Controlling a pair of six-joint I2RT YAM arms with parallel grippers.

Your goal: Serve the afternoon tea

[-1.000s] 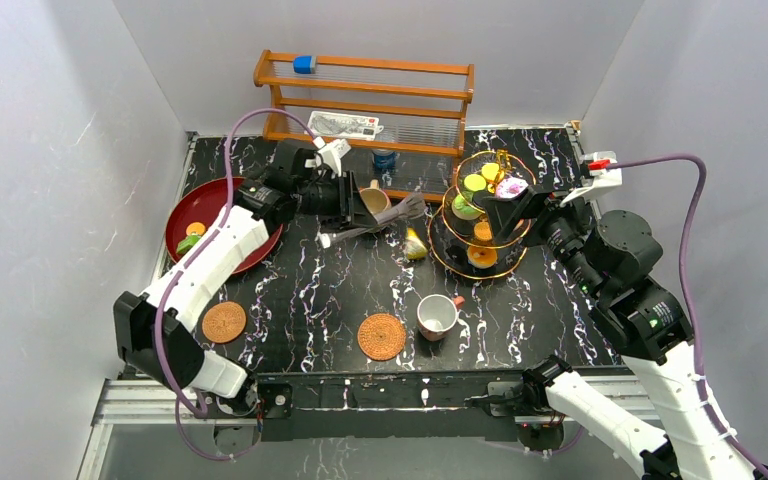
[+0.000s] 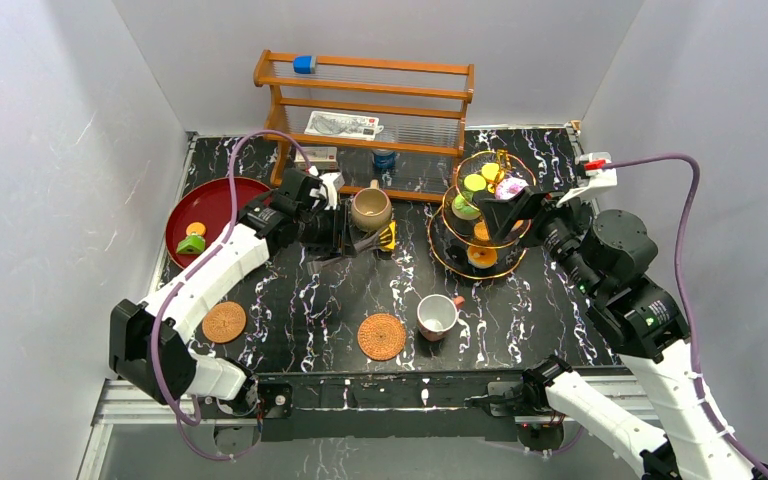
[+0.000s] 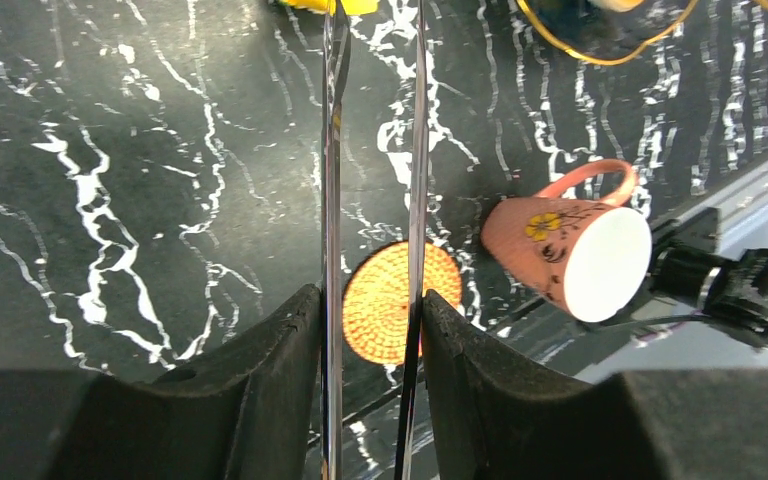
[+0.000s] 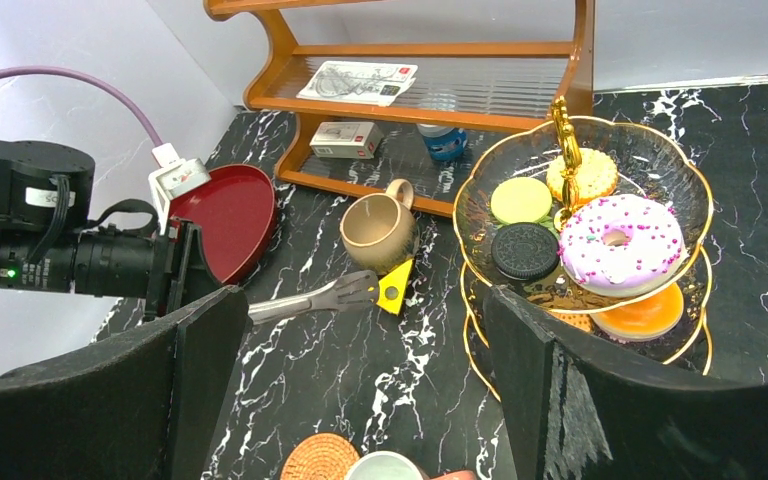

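Observation:
My left gripper is shut on metal tongs, whose two long arms run up the left wrist view. Low by the tong heads sits a yellow wedge (image 4: 393, 287), a triangular cake-like piece, beside the beige cup (image 4: 375, 232). The left wrist view shows only its edge at the top; I cannot tell whether the tongs touch it. My right gripper (image 2: 501, 215) stands open near the tiered stand (image 4: 708, 195), nothing between its fingers. The stand's upper tier carries a sprinkled donut (image 4: 625, 245), a dark cookie (image 4: 525, 251) and other sweets.
A red plate (image 2: 241, 194) with small food pieces lies at the left. A pink mug (image 2: 436, 316) and round woven coasters (image 2: 381, 337) are near the front edge. The wooden rack (image 2: 370, 85) closes the back. Bare counter (image 2: 325, 300) lies front-right.
The tongs have come down and left with my left gripper. The yellow wedge, blurred near the stand a second ago, now sits farther left by the beige cup. My right arm stays nearly still.

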